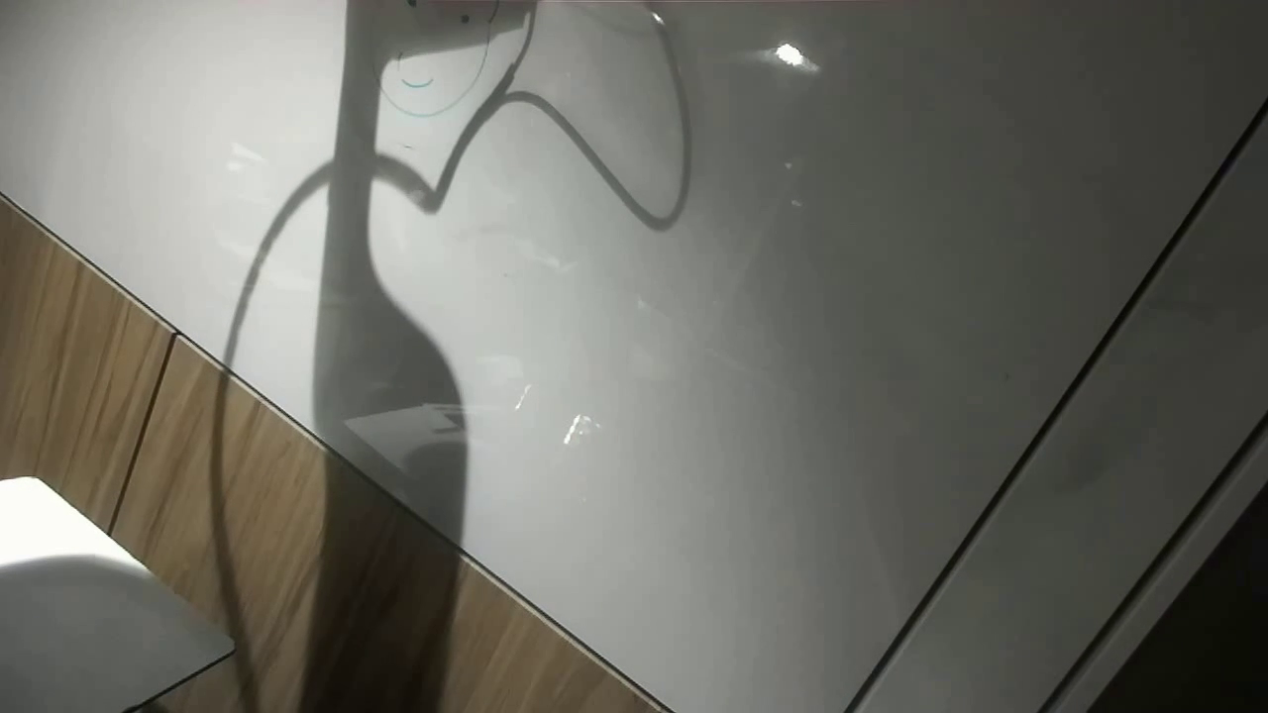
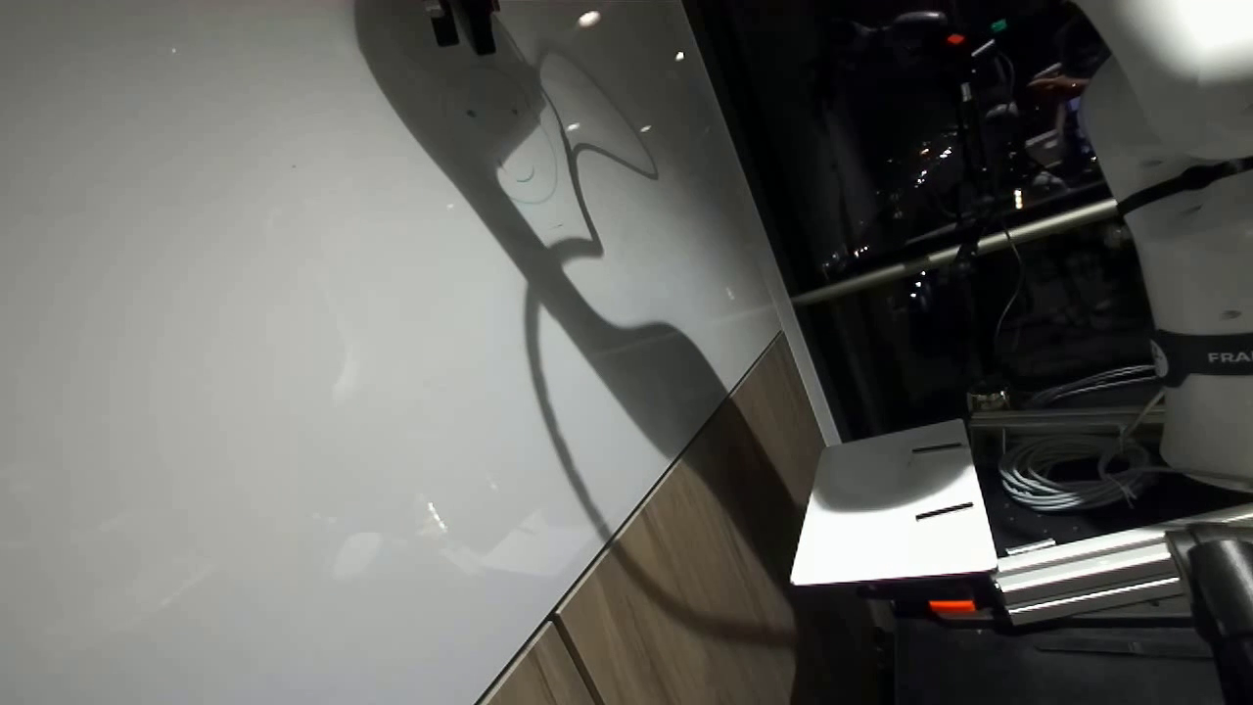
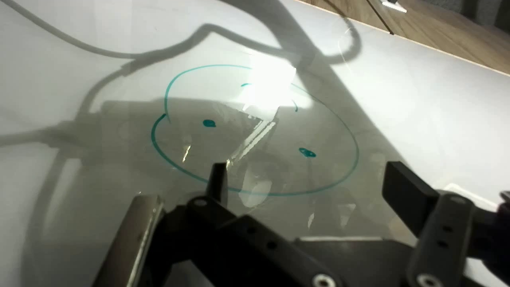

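A smiley face (image 3: 209, 123) drawn in teal marker lies on a glossy white surface (image 3: 444, 124). In the wrist view its two filled eyes and round outline are plain, while bright glare covers part of the mouth. My gripper stands open over the eye side of the drawing, with nothing between its black fingers. Exterior view 2 catches only the dark tips of the gripper (image 2: 463, 25) at the top edge. From exterior view 1 the gripper is absent, and the smiley face (image 1: 418, 83) is cut off at the top.
Wood-grain panels (image 1: 238, 499) border the white surface. A pale flat plate (image 2: 893, 529) sits beside them, near the white robot arm (image 2: 1210, 270) and a coiled cable (image 2: 1063, 476). No loose objects show on the white surface; shadows of arm and cable cross it.
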